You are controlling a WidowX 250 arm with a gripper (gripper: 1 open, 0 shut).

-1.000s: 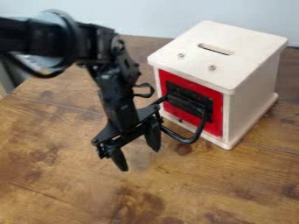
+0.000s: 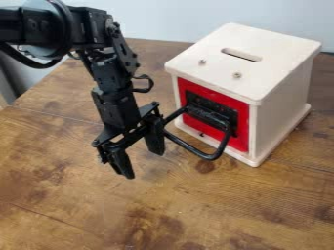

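Observation:
A pale wooden box (image 2: pixel 278 93) with a slot and two screws on top stands at the right of the camera view. Its front carries a red panel (image 2: pixel 241 141) with a black latch mechanism (image 2: pixel 209 110) and a looped black handle. The black gripper (image 2: pixel 137 154) hangs in front of and left of the box, fingers pointing down, apart from each other with nothing visible between them.
The brown wooden table (image 2: pixel 156 220) is clear in the foreground and at the left. A light wall runs behind it.
The arm was blurred in motion about a second ago; the gripper now hangs slightly further left. The box has not moved.

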